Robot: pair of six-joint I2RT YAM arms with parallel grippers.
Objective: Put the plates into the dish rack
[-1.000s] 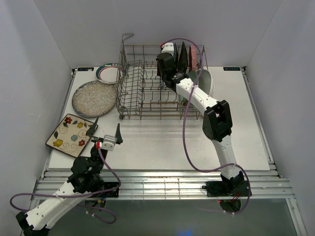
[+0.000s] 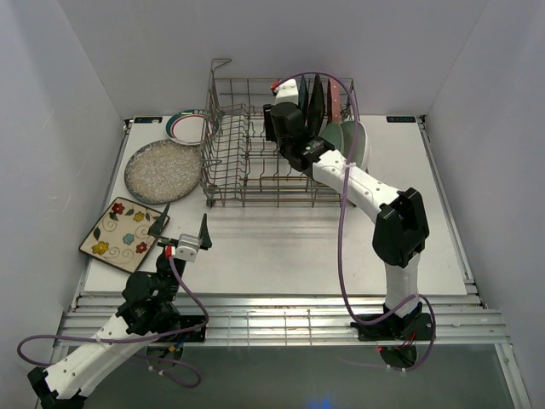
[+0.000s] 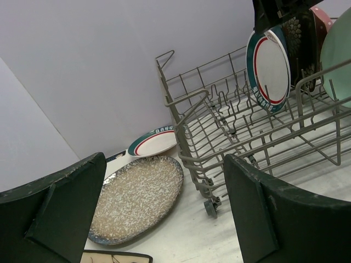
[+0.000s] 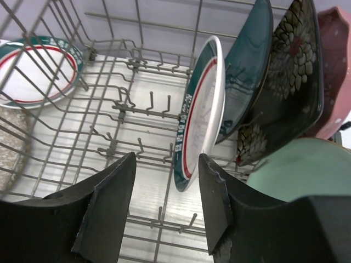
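Observation:
My right gripper is open over the dish rack (image 2: 247,192); a white plate with teal-and-red rim (image 4: 197,115) stands upright in the rack just beyond its fingertips. Behind it stand a teal plate (image 4: 247,60), a dark patterned plate (image 4: 290,76) and a pink dish (image 4: 334,82), with pale green dishes (image 4: 296,172) nearer. My left gripper (image 2: 179,226) stands open at lower left, empty. Outside the rack lie another teal-rimmed plate (image 2: 187,128), a speckled plate (image 2: 162,172) and a square flowered plate (image 2: 123,234).
The rack's left part is empty. Bare white counter (image 2: 281,256) lies in front of the rack and to its right. Grey walls (image 2: 51,102) close in the back and sides.
My right gripper has shifted a little toward the front, off the standing plates, and its arm toward the front right. My left arm has not moved.

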